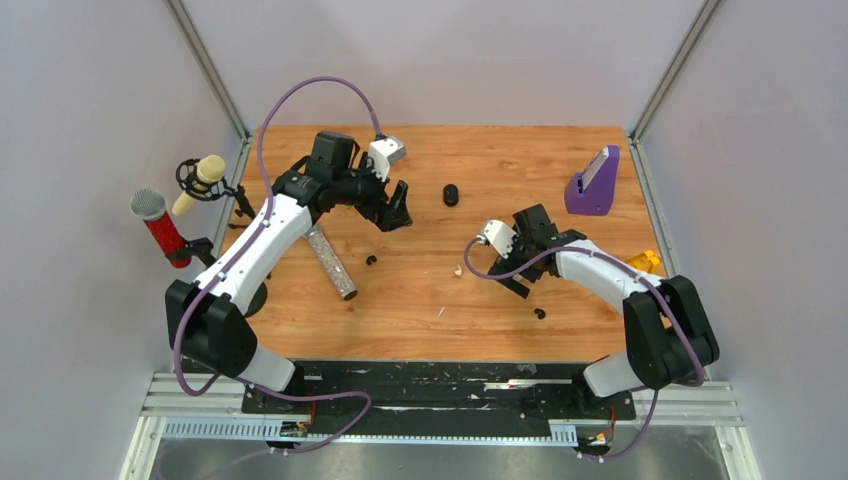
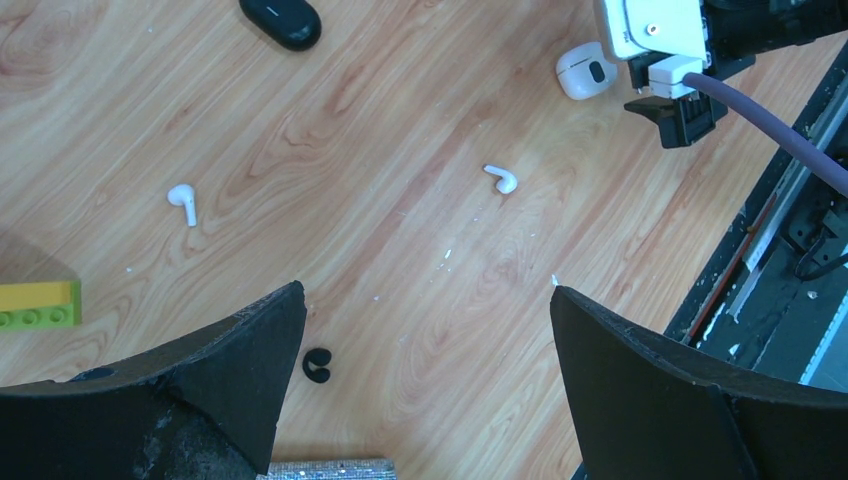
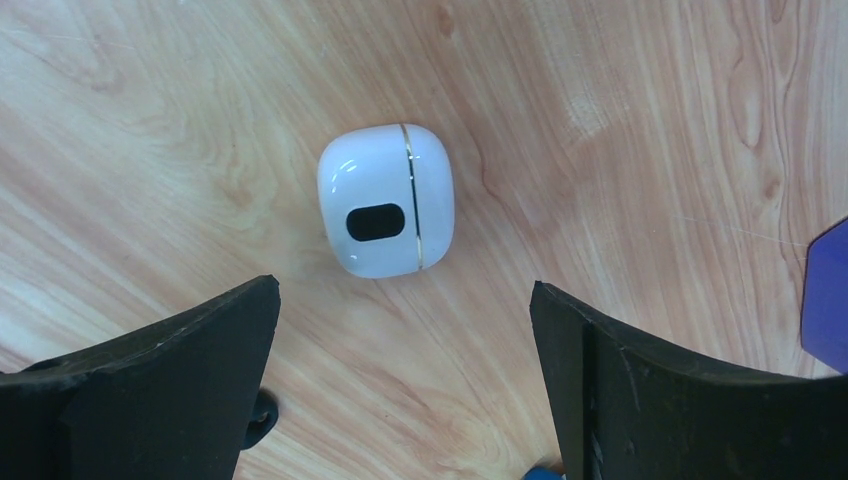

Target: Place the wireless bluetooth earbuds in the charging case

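Note:
The white charging case lies closed on the wood, framed between the open fingers of my right gripper; it also shows in the left wrist view (image 2: pixel 580 72), beside that arm. Two white earbuds lie loose: one (image 2: pixel 183 200) at the left of the left wrist view, another (image 2: pixel 503 180) nearer the middle, also visible in the top view (image 1: pixel 458 271). My left gripper hangs open above the table, nothing between its fingers.
A black case (image 2: pixel 280 20), small black pieces (image 2: pixel 316 365), a glittery tube (image 1: pixel 330 260) and a yellow-green brick (image 2: pixel 38 305) lie around. A purple stand (image 1: pixel 590 185) is at the back right. The middle is mostly clear.

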